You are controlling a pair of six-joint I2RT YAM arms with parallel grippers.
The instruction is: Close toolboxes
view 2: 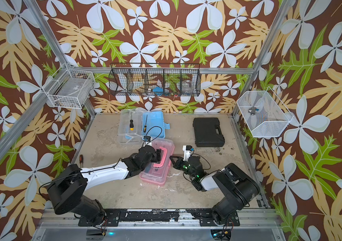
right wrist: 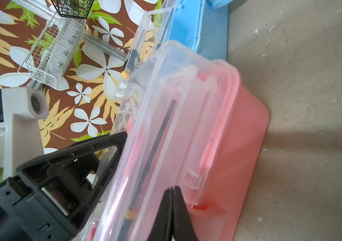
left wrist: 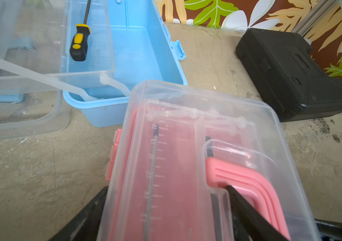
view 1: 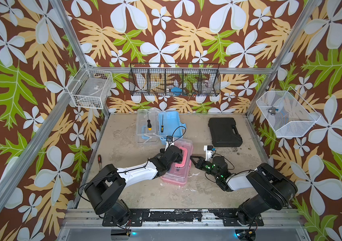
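Observation:
The pink toolbox [view 1: 174,176] has its clear lid [left wrist: 215,104] down over the base. Through the lid a long dark tool shaft [left wrist: 151,168] shows. My left gripper is open wide on top, one finger past the lid's left edge, the other beside the pink handle [left wrist: 255,182]. On the right side, my right gripper is shut, its fingertips together with nothing between them. A pink latch [right wrist: 208,219] lies just outside these fingers, partly hidden behind them. The blue toolbox [view 1: 173,120] stands open behind, its clear lid [view 1: 142,128] folded left.
Two screwdrivers lie at the blue box: one yellow-black screwdriver [view 1: 149,125] on its lid side, another screwdriver [view 1: 162,127] inside. A black case [view 1: 224,132] sits at the back right. A loose screwdriver [view 1: 99,161] lies far left. The front right table is bare.

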